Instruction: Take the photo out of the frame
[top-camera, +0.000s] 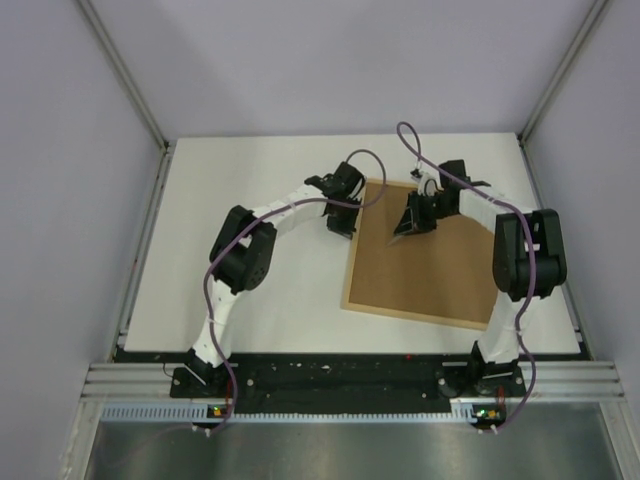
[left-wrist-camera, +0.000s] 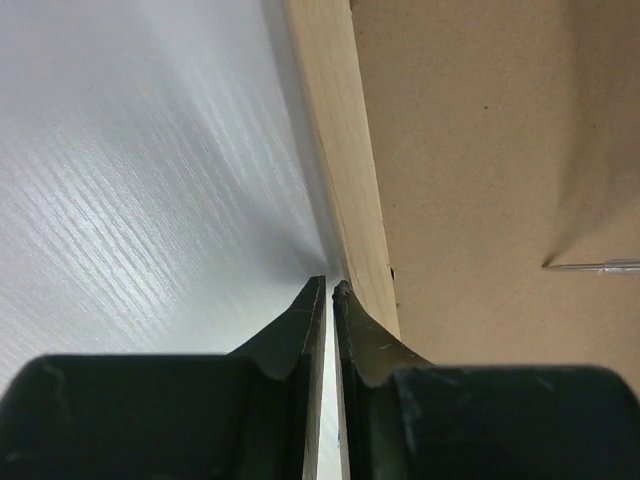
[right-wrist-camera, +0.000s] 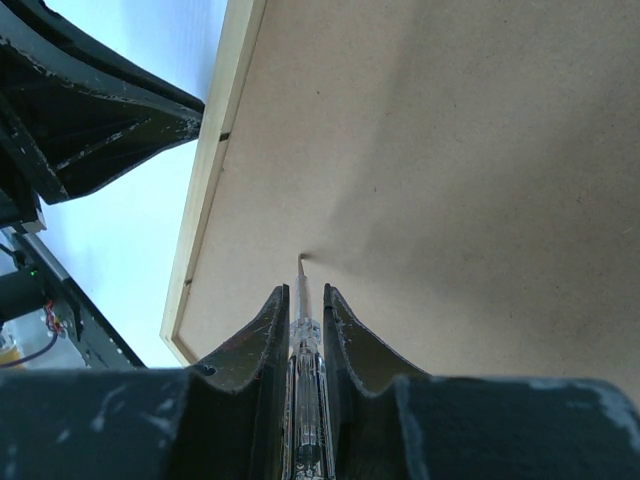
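The frame (top-camera: 420, 280) lies on the white table, brown backing board (left-wrist-camera: 480, 150) facing up within a pale wooden rim (left-wrist-camera: 335, 130). At its left rim is my left gripper, fingertips close together at the wood; whether anything is between them I cannot tell. My right gripper, over the board, is shut on a thin metal-tipped tool (right-wrist-camera: 303, 350), whose point is at or just above the board. The photo itself is not visible.
White table (top-camera: 240, 320) is clear left of and below the frame. Walls stand at the back and both sides. The left arm's body shows close beside the rim in the right wrist view.
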